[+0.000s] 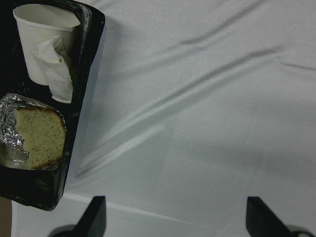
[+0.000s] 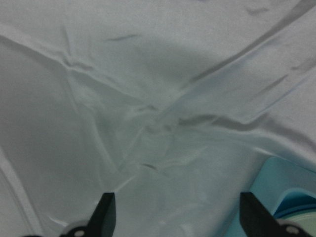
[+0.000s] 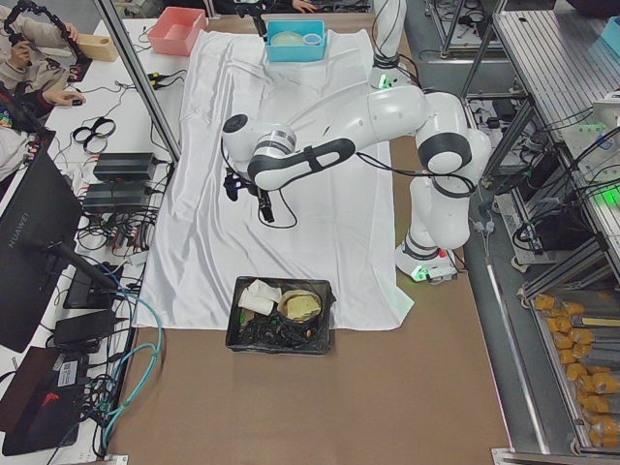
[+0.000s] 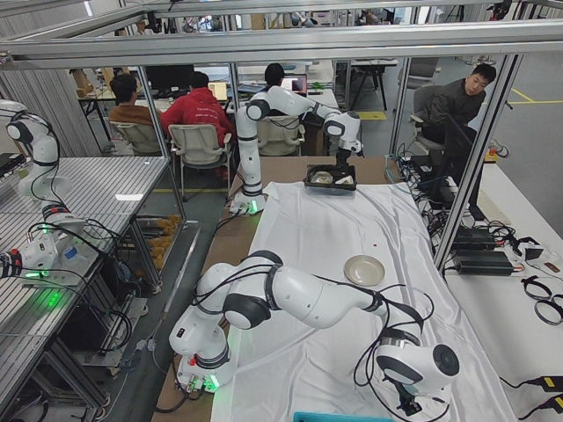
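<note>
My left gripper (image 3: pixel 247 189) is open above the cloth, beside a black tray (image 1: pixel 74 123) holding a paper cup (image 1: pixel 42 27), crumpled tissue and bread (image 1: pixel 39 136) on foil. At the far end in the camera left view, my right gripper (image 3: pixel 250 17) is open by a blue box (image 3: pixel 295 53), over bare cloth in its wrist view. The box holds a pale green round item (image 3: pixel 286 39) and a small cup (image 3: pixel 312 39). A beige plate (image 4: pixel 364 271) lies on the cloth in the camera right view, hidden in the camera left view.
A white cloth (image 3: pixel 203 252) covers much of the table, with free room around the plate. A pink bin (image 3: pixel 177 29), cables, monitor (image 3: pixel 34 242) and metal posts line the side. People sit nearby.
</note>
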